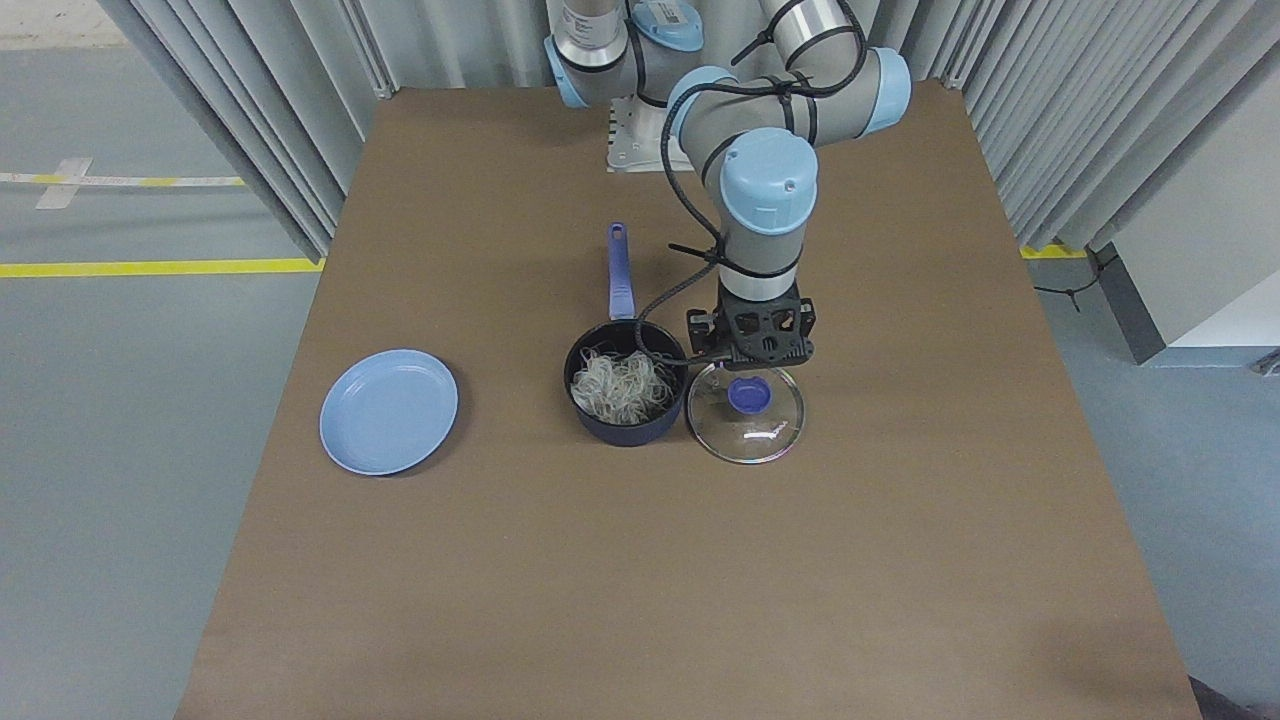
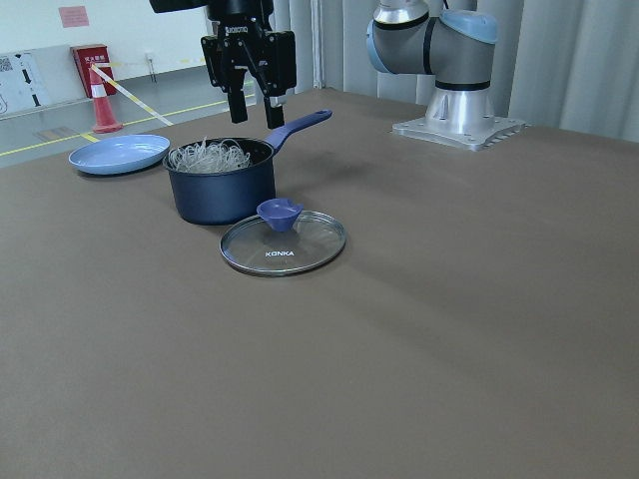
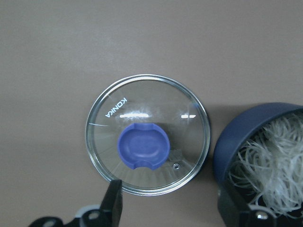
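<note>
My gripper point(image 2: 255, 105) is raised in the air over the back of the lid, its two fingers apart with nothing between them. A navy saucepan point(image 1: 588, 408) with a blue handle point(image 1: 619, 264) holds white noodles point(image 1: 620, 386). Beside it on the table lies a glass lid point(image 1: 768, 438) with a blue knob point(image 3: 143, 145), apart from the pan's top. In the wrist view the lid point(image 3: 104, 156) is beyond the fingers, with the pan point(image 3: 229, 137) to its right.
A blue plate point(image 1: 387, 412) sits on the brown table point(image 1: 696, 576) left of the pan. The front and right of the table are clear. The arm's base point(image 2: 459, 128) stands at the back.
</note>
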